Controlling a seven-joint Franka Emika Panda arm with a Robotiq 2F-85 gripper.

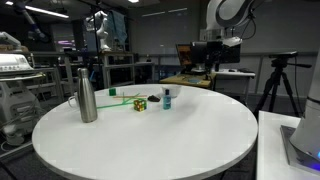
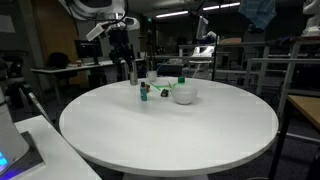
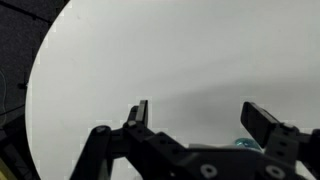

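My gripper stands open over the white round table [image 3: 90, 80], with nothing between its fingers. From outside, the gripper [image 1: 210, 68] hangs well above the far right of the tabletop. A small blue bottle [image 1: 167, 99] is upright near the table's middle; its top [image 3: 247, 144] shows by one finger in the wrist view. A multicoloured cube [image 1: 140, 105] lies left of the bottle. Behind them is a white bowl [image 2: 185, 95], with a dark small object [image 1: 153, 98] close by.
A tall steel flask [image 1: 87, 97] stands at the table's left side. Thin green and reddish sticks lie near the cube, and a green block [image 1: 112, 92] sits farther back. The near part of the tabletop [image 2: 170, 140] is clear.
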